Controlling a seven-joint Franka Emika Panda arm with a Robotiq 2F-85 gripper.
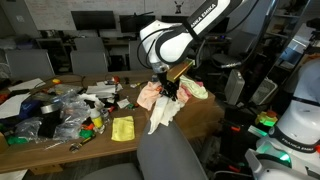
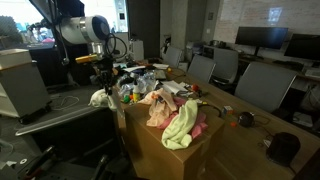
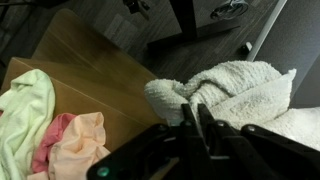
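A white towel (image 3: 240, 90) hangs from my gripper, bunched at the top where the dark fingers are shut on it. In exterior view 1 the towel (image 1: 163, 112) drops below the gripper (image 1: 169, 93), in front of the table's near edge and just above the dark grey chair back (image 1: 165, 152). From the other side, the towel (image 2: 100, 99) shows left of the table, near the dark seat. Whether its lower end touches the grey surface I cannot tell.
Pink cloth (image 3: 85, 145) and pale green cloth (image 3: 25, 115) lie on the table corner. A yellow cloth (image 1: 123, 128) lies flat on the wooden table (image 1: 90, 150), with bags, bottles and tools farther left. Dark floor shows beside the table.
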